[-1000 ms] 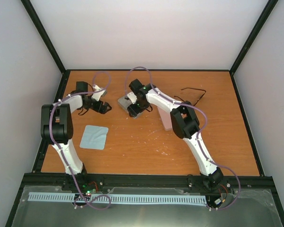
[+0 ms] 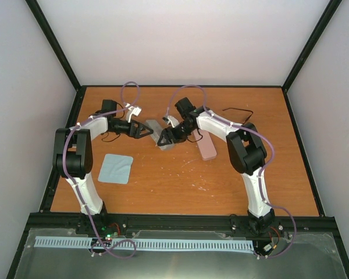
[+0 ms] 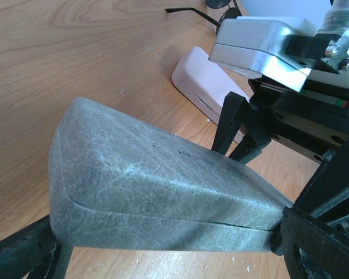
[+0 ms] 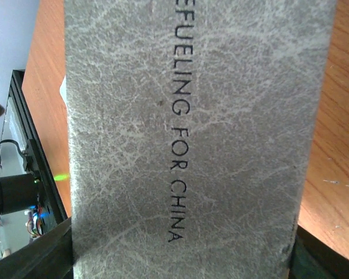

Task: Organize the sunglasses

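A grey glasses case (image 2: pixel 154 129) with printed lettering (image 4: pixel 180 145) is above the table's centre, between my grippers, held up by the right one. My left gripper (image 2: pixel 146 131) is open at the case's left end; in the left wrist view the case (image 3: pixel 163 180) reaches between its fingers. My right gripper (image 2: pixel 163 139) holds the case's other end, which fills the right wrist view. A pink case (image 2: pixel 205 148) lies to the right, partly under the right arm. Sunglasses (image 2: pixel 237 110) lie at the back right, their lenses mostly hidden by the right arm in the top view.
A light blue cloth (image 2: pixel 116 168) lies front left. The wooden table (image 2: pixel 180 192) is clear along the front and at the far right. A dark frame borders it.
My left gripper has moved right compared with a second ago, coming closer to the grey case, and the right one has moved up and toward the front, the right arm now covering less of the pink case.
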